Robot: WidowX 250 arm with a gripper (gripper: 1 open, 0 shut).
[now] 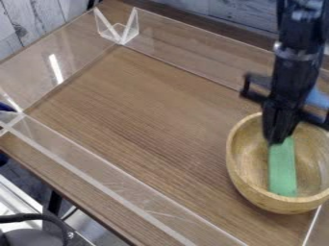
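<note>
A tan wooden bowl [248, 171] sits at the right of the table, and a long green object [283, 171] lies inside it. My black gripper [275, 125] hangs just above the bowl's back part, over the upper end of the green object. It is blurred, and nothing shows held in it.
The wooden table [141, 106] is bare across its middle and left. A clear plastic piece [118, 27] stands at the back left, and clear strips run along the left and front edges. Dark cables [26, 219] lie at the lower left, off the table.
</note>
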